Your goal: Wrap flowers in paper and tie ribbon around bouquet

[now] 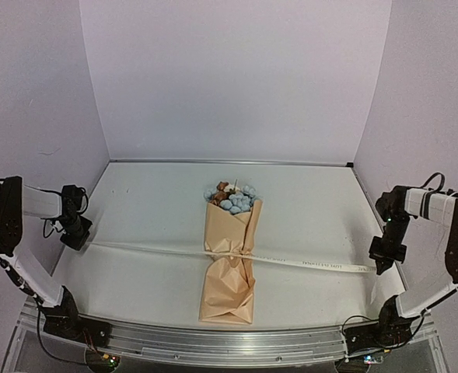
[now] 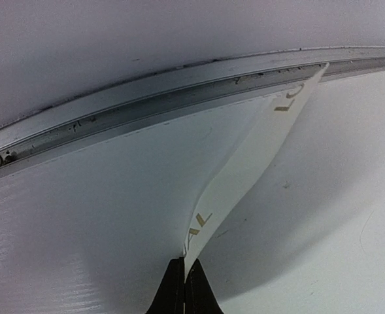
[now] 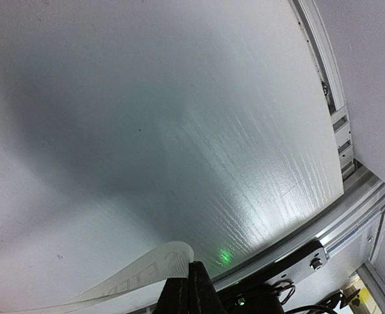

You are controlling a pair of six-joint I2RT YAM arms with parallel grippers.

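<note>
The bouquet lies on the table in the top view, its brown paper wrap (image 1: 229, 291) pinched narrow at the waist. Blue and brown fake flowers (image 1: 236, 202) show at its far end. A white printed ribbon (image 1: 314, 265) crosses the waist and runs taut to both sides. At the left table edge, my left gripper is shut on one ribbon end. Near the right edge, my right gripper is shut on the other end, which curls up beside its fingertips. How the ribbon is crossed at the waist is too small to tell.
White table (image 1: 151, 291) lies bare on both sides of the bouquet. Walls stand close beyond both grippers, at left and right. A metal rail (image 1: 213, 351) runs along the front edge.
</note>
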